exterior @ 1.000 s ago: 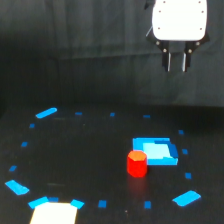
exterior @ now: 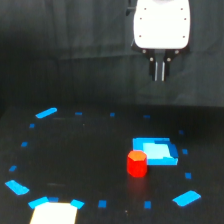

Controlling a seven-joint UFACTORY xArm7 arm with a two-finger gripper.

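My gripper (exterior: 159, 71) hangs high at the upper right, under the white wrist of the arm (exterior: 162, 25), well above the table and touching nothing. Its dark fingers are close together; against the dark curtain, whether they are open or shut is unclear. On the table stands a red hexagonal block (exterior: 137, 166), upright. Right behind it is a blue square tray (exterior: 173, 150) with a pale inside, its near left corner partly hidden by the block.
Flat blue pieces lie at the back left (exterior: 46, 113), front left (exterior: 16, 187) and front right (exterior: 186, 198). A cream-topped object (exterior: 53, 214) with blue beside it is cut off by the bottom edge. Small blue squares dot the black table; its middle left is clear.
My gripper has moved left and slightly down, and its fingers look closer together than before. The block, tray and flat pieces have stayed where they were.
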